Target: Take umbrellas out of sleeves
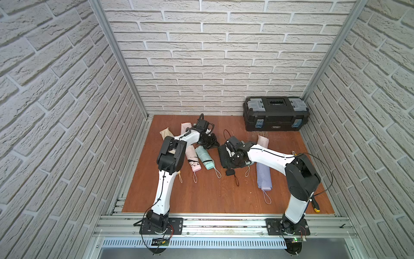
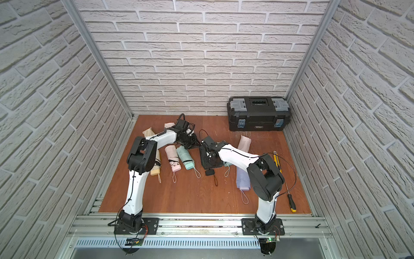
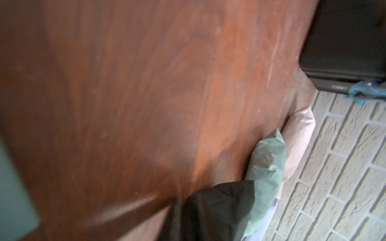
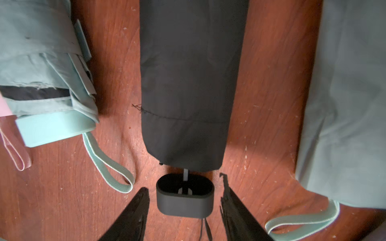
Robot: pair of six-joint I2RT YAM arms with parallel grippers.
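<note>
The black umbrella in its sleeve (image 4: 189, 80) lies on the table, its handle end (image 4: 185, 204) out at the bottom. My right gripper is open over that end, fingers either side of it, not visibly closed on it. My left gripper (image 1: 211, 142) is low by the far end of the black umbrella; its fingers are blurred in the left wrist view. Mint (image 1: 204, 157), pink (image 1: 192, 157) and beige (image 2: 155, 168) umbrellas lie left; lilac (image 1: 264, 177) and grey-mint (image 4: 341, 100) ones lie right.
A black toolbox (image 1: 276, 120) stands at the back right. A screwdriver (image 2: 291, 200) lies along the right edge. The front middle of the table is clear.
</note>
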